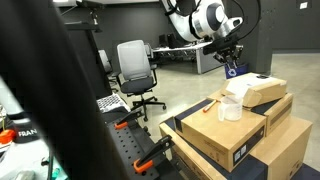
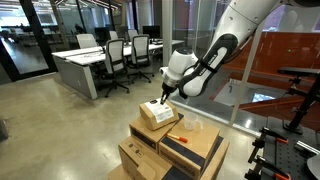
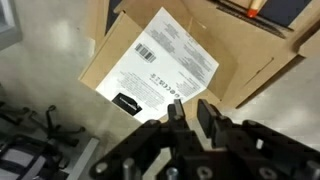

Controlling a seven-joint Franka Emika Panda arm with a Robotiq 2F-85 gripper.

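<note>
Below my gripper in the wrist view is a cardboard box bearing a large white printed label. The two dark fingers stand apart, open, with nothing between them. Near the top right edge of that view lies a small orange item. In the first exterior view, an orange stick-like item and a clear container rest on a cardboard box. Behind the container sits a smaller box with a white top. The gripper shows clearly in both exterior views.
My white arm stands just behind the boxes. Larger cartons are stacked beside and below. Office chairs stand farther back, and open floor lies left of the boxes in the second exterior view.
</note>
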